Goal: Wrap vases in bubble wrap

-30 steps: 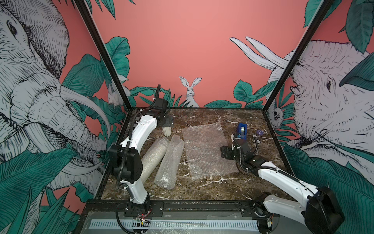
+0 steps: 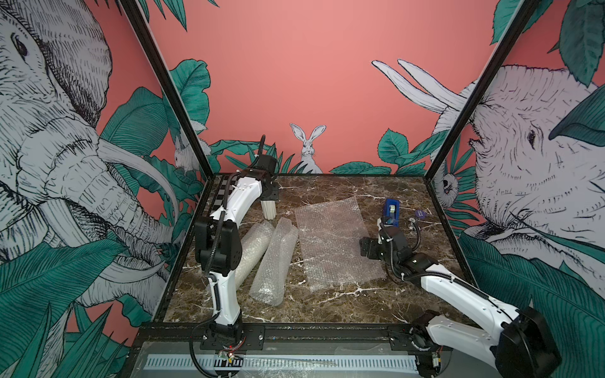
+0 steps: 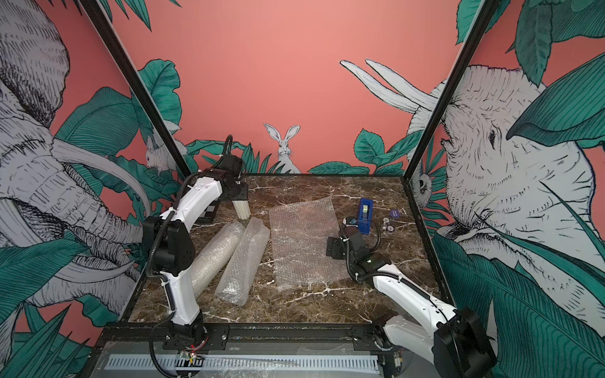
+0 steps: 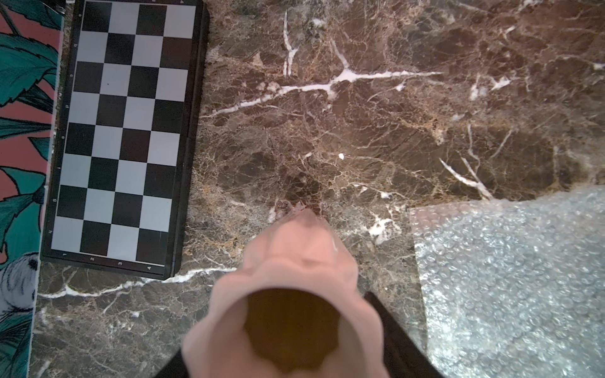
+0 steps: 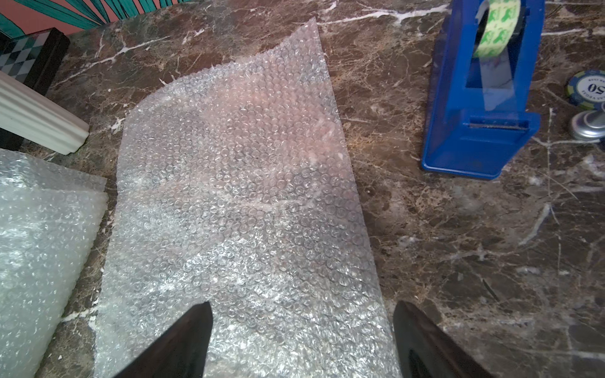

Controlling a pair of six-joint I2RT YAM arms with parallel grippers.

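A pale fluted vase (image 2: 269, 210) stands at the back left; its scalloped mouth fills the lower middle of the left wrist view, with the vase's wall (image 4: 286, 249) lit pinkish. My left gripper (image 2: 271, 191) is at its upper part, with dark fingers (image 4: 394, 330) on either side; whether they press on it is hard to see. A flat sheet of bubble wrap (image 2: 337, 242) lies mid-table. Two bubble-wrapped rolls, a left one (image 3: 217, 255) and a right one (image 3: 244, 264), lie beside it. Over the sheet's right edge, my right gripper is open and empty.
A blue tape dispenser (image 5: 482, 113) stands right of the sheet, with a poker chip (image 5: 589, 88) and a small metal object (image 5: 589, 124) near it. A chessboard box (image 4: 123, 132) lies at the far left edge. The back middle table is bare.
My left arm has swung slightly right, bringing its gripper in over the vase. The right gripper has shifted only a little to the right. Sheet and rolls have stayed put.
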